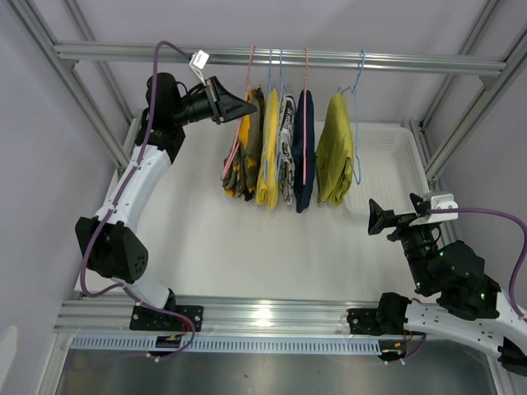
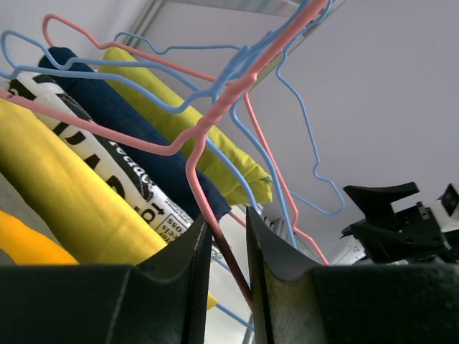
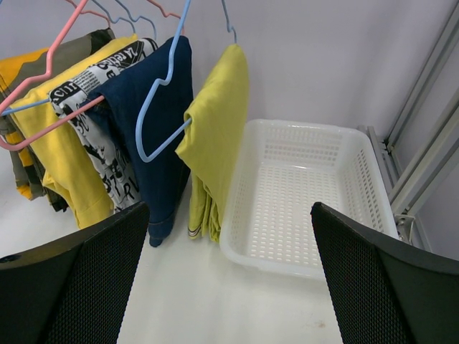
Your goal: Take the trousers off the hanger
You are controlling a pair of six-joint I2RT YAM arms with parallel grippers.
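Observation:
Folded trousers hang on pink and blue hangers: camouflage-orange (image 1: 251,148), yellow (image 1: 268,156), patterned white (image 1: 286,148), navy (image 1: 300,164) and olive-yellow (image 1: 333,148). My left gripper (image 1: 239,107) is at the left end of the row; in the left wrist view its black fingers stand around the leftmost pink hanger's wire (image 2: 203,193), close together, and whether they grip it is unclear. My right gripper (image 1: 395,214) stands open at the lower right, below and right of the clothes, with nothing between its fingers.
A white basket (image 3: 301,259) sits behind and right of the garments. The metal rail (image 1: 412,64) spans the top. The floor in front of the row is clear.

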